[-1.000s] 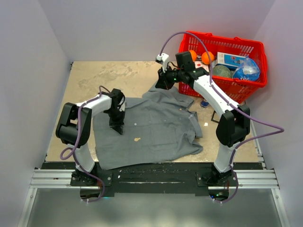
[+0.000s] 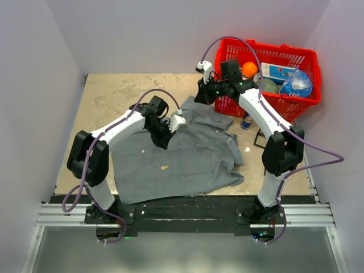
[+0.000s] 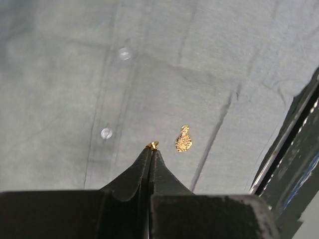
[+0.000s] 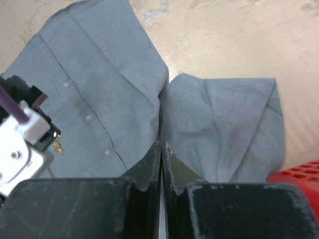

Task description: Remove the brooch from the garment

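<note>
The grey garment [image 2: 182,173] lies spread over the table. On it rests a gold brooch [image 3: 183,139], pineapple-shaped in the left wrist view; from above the brooch [image 2: 164,168] is a small gold spot. My left gripper is shut a short way to the brooch's left in its wrist view. A small gold glint shows right at its tips; I cannot tell whether anything thin is pinched there. My right gripper is shut over the garment's far part, nothing visible between its fingers.
At the back right stands a red basket [image 2: 290,54] with balls, a box and a blue bag. Clear buttons [image 3: 106,133] run along the garment's placket. Bare table [image 2: 111,94] shows at the back left.
My left gripper has moved right, from the garment's left part to just behind the brooch as seen from above. My right gripper has shifted slightly right. The garment looks unmoved.
</note>
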